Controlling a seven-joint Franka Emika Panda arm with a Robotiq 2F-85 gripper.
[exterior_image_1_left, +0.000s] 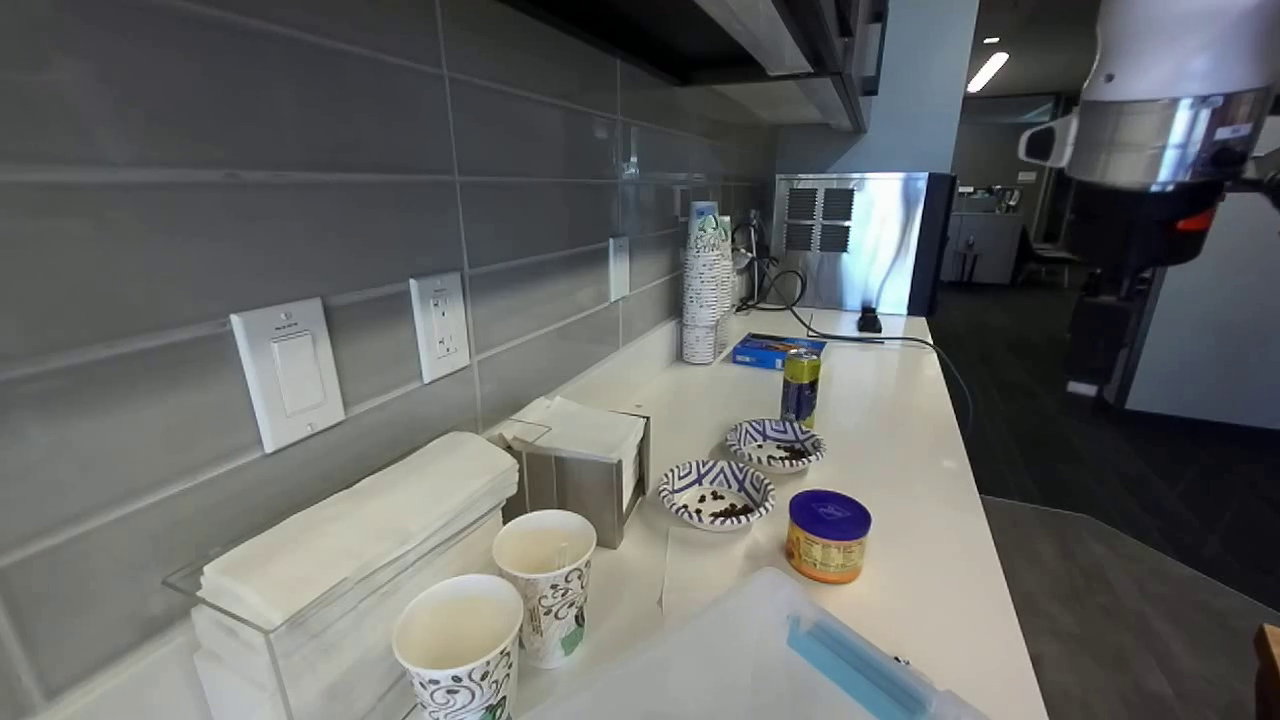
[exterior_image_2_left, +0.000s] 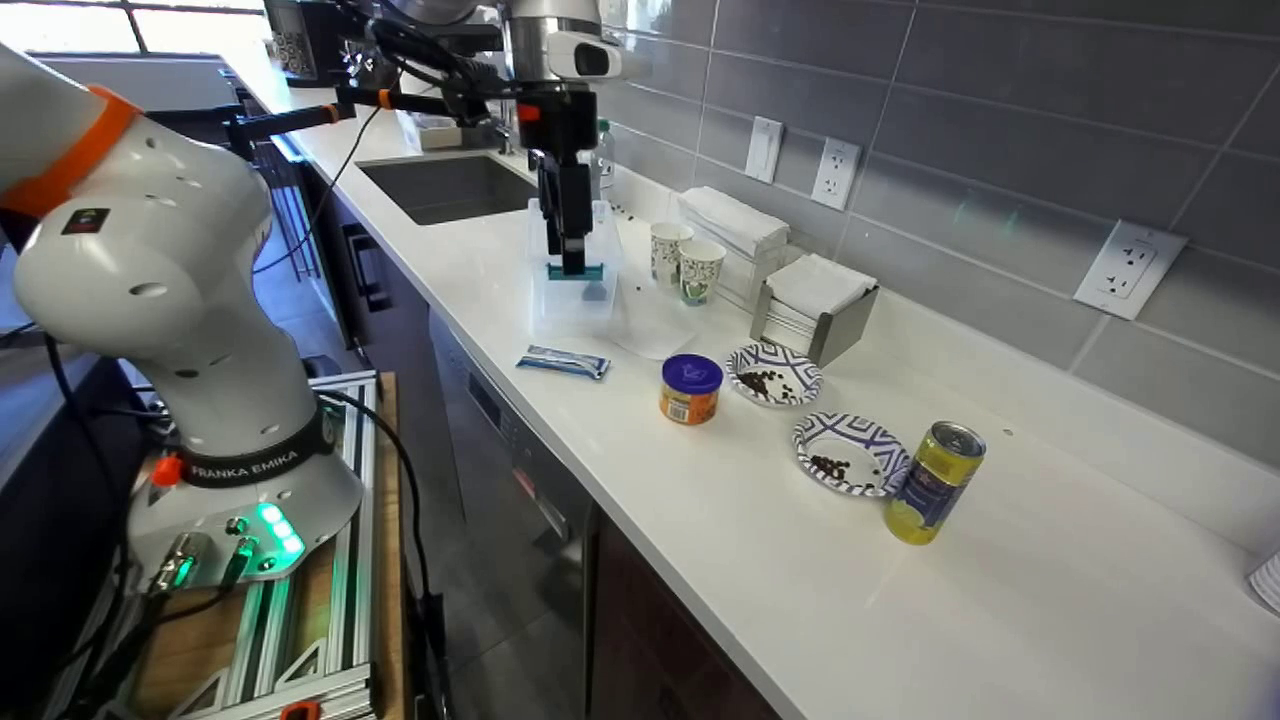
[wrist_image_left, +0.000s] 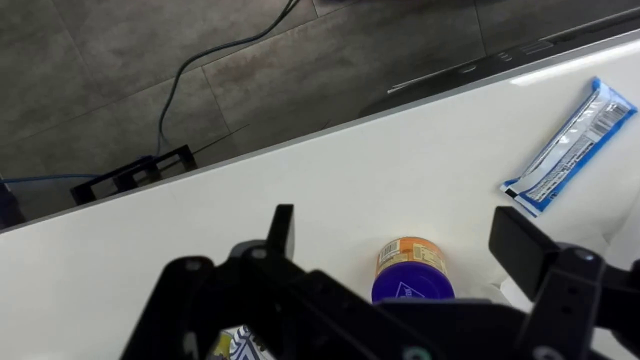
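Note:
My gripper hangs well above the white counter, its black fingers (wrist_image_left: 520, 255) spread wide and nothing between them. In the wrist view, a round container (wrist_image_left: 414, 270) with a purple lid and orange label appears low between the fingers, down on the counter. A blue and white wrapped bar (wrist_image_left: 570, 150) lies flat near the counter's front edge, to the right of that container. Two patterned paper bowls hold small dark pieces: one bowl (exterior_image_2_left: 774, 374) sits beside the container, the other bowl (exterior_image_2_left: 849, 454) next to a yellow and blue can (exterior_image_2_left: 933, 482).
A translucent bin (exterior_image_2_left: 578, 306) with a teal handle stands on the counter by the bar. Two paper cups (exterior_image_1_left: 546, 588) and napkin holders (exterior_image_1_left: 576, 462) line the wall. A sink (exterior_image_2_left: 450, 186) lies beyond. Bare counter (exterior_image_2_left: 1020, 624) extends past the can.

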